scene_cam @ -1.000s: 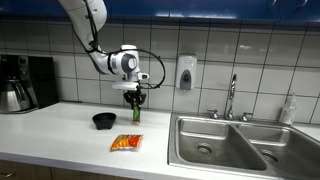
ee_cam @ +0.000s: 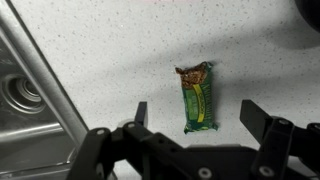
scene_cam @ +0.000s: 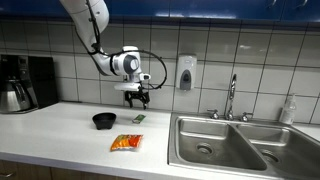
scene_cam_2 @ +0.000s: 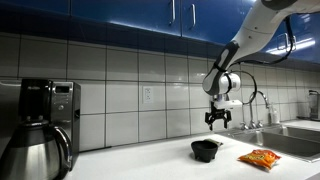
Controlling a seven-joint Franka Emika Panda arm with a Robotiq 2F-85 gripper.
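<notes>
A green-and-brown wrapped bar (scene_cam: 138,119) lies flat on the white counter, behind the orange packet. My gripper (scene_cam: 136,103) hangs above it, pointing down, fingers spread wide. In the wrist view the bar (ee_cam: 197,98) lies lengthwise between the two separated fingertips of the gripper, lower down on the counter and apart from both. A black bowl (scene_cam: 104,121) stands to the left of the bar, its edge (ee_cam: 312,10) just showing in the wrist view's top right corner. Toward the counter's front lies the orange-red packet (scene_cam: 127,143).
To the right is a double steel sink (scene_cam: 215,145) with a faucet (scene_cam: 231,98). A coffee maker (scene_cam_2: 42,130) stands at the far left. Behind the counter rises a tiled wall, with a white dispenser (scene_cam: 186,72) on it. The left counter is mostly clear.
One second ago the green bar hung upright below my gripper. About a second ago it did not yet lie flat on the counter, where it lies now. The bowl and packet have not moved.
</notes>
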